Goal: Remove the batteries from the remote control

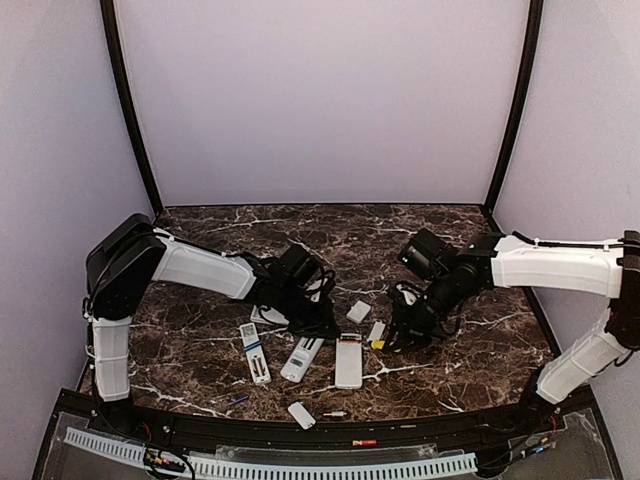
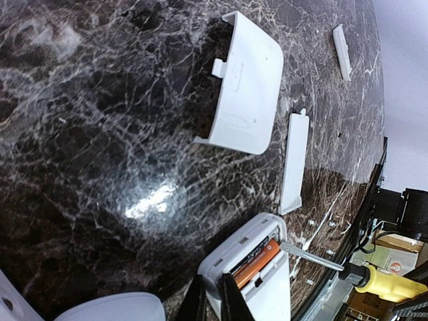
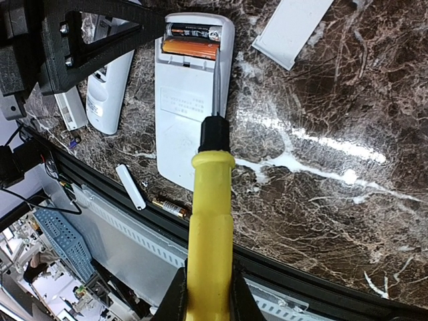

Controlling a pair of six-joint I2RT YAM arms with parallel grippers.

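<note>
A white remote [image 1: 349,365] lies with its battery bay open, holding a dark battery [image 3: 188,32] and an orange battery [image 3: 188,48]. My left gripper is shut on the remote's top end. My right gripper is shut on a yellow-handled screwdriver [image 3: 210,221]; its metal tip reaches into the bay at the end of the orange battery.
Loose white covers [image 2: 247,87] [image 2: 294,160] lie behind and beside the remote. Other remotes [image 1: 255,355] [image 1: 302,358] lie to the left. A small white cover [image 1: 301,414] and loose batteries [image 3: 170,207] lie near the front rail. The back of the table is clear.
</note>
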